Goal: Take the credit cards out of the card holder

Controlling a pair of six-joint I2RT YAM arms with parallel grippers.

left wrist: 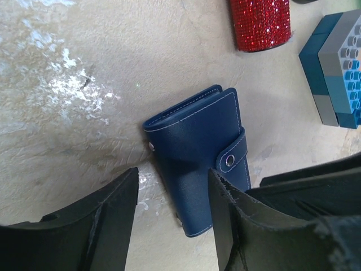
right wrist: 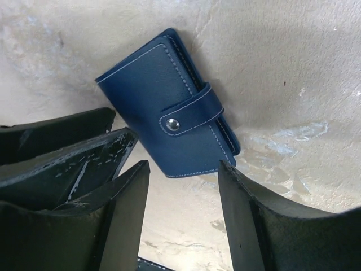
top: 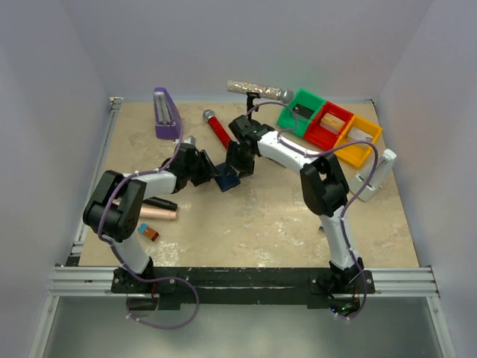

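A dark blue card holder (top: 227, 180) with white stitching lies flat on the table, its snap strap across one edge. No cards show. At its left edge in the top view is my left gripper, fingers apart and nothing between them. From the other side comes my right gripper, also open, with its fingertips near the lower edge of the card holder (right wrist: 163, 101) in the right wrist view. That view also shows the left gripper's dark fingers (right wrist: 73, 152) close by the holder's left side. Contact with the holder cannot be made out.
Behind the holder lies a red glitter microphone (top: 219, 131), with a silver microphone (top: 261, 91) on a stand beside it. Green, red and yellow bins (top: 358, 153) stand back right. A block piece (top: 149, 232) lies front left. The front middle of the table is clear.
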